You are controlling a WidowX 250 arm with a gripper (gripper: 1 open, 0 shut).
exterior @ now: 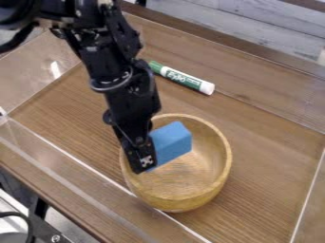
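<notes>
My black gripper point(150, 150) reaches down from the upper left over the left side of a tan round bowl point(193, 189). It is shut on a light blue block point(173, 142), which it holds above or just inside the bowl; whether the block touches the bowl floor I cannot tell. The far finger is partly hidden behind the block.
A white and green tube point(183, 78) lies on the wooden table point(260, 114) behind the arm. The table to the right of the bowl is clear. A pale wall runs along the back, and a cable shows at the lower left.
</notes>
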